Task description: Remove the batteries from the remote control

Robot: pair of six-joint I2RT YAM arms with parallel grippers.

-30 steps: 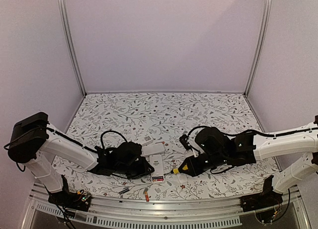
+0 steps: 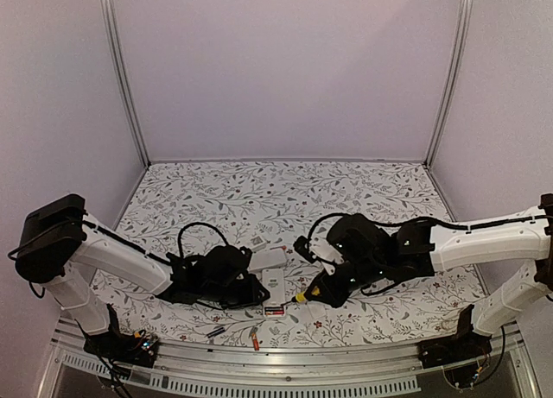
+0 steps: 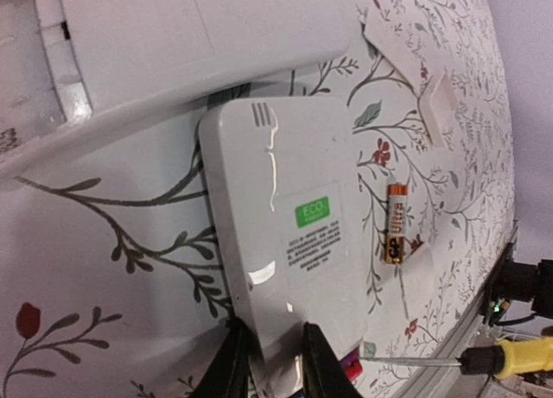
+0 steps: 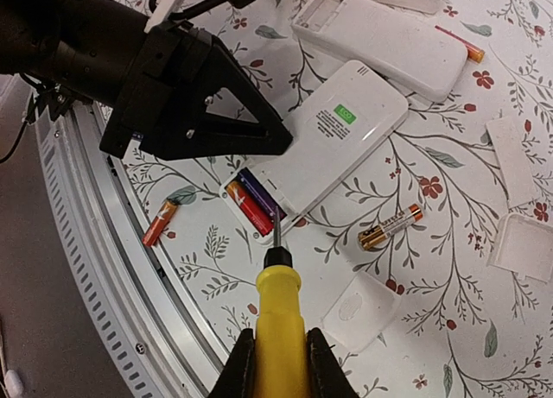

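The white remote lies face down, its battery bay open at the near end with a red-orange battery and a purple battery inside. My left gripper is shut on the remote beside the bay. My right gripper is shut on a yellow screwdriver; its metal tip reaches into the bay at the purple battery's end. Loose batteries lie on the table: one orange near the front edge, one gold-and-orange to the right of the remote.
A second white remote body lies behind, with another white case beyond it. Loose white covers lie to the right. The metal table edge runs along the front. The back of the patterned table is clear.
Over the last second my right gripper and screwdriver have moved slightly left and up in the top view, toward the remote. My left gripper has shifted only slightly.
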